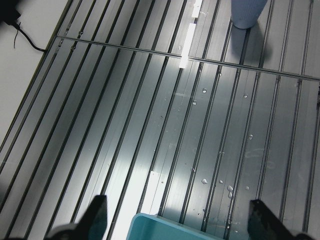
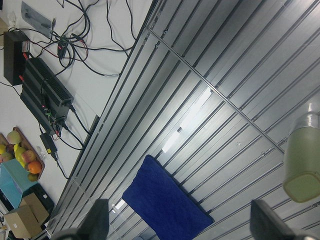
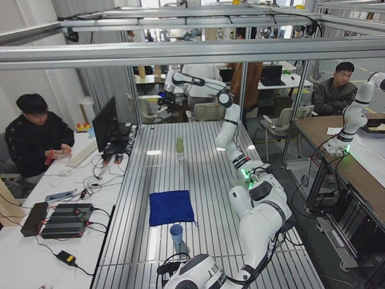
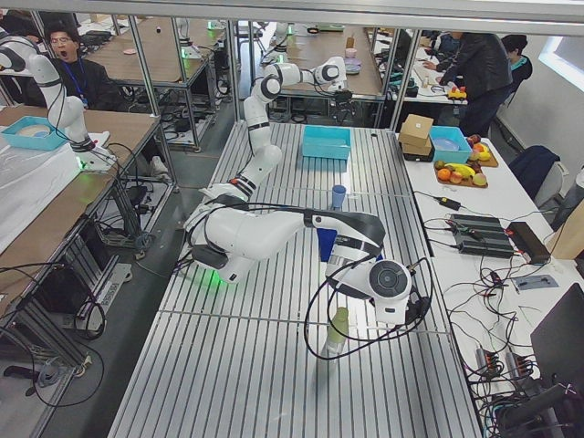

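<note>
A blue cup (image 3: 176, 235) stands on the slatted table, also at the top of the left wrist view (image 1: 245, 10). A blue cloth (image 3: 171, 207) lies flat behind it. A green bottle (image 3: 180, 147) stands farther back, at the right of the right wrist view (image 2: 302, 165). My left gripper hangs over the table above a light-blue bin (image 1: 170, 230), its fingertips apart with nothing visible between them. My right gripper is raised high at the table's far end in the camera left view, fingers apart above the cloth and bottle in its own view.
The light-blue bin (image 4: 327, 137) sits at one end of the table. A side table with power boxes (image 3: 66, 221), cables and a monitor runs along one edge, with fruit trays (image 4: 461, 173) and cardboard boxes. Most of the slatted surface is clear.
</note>
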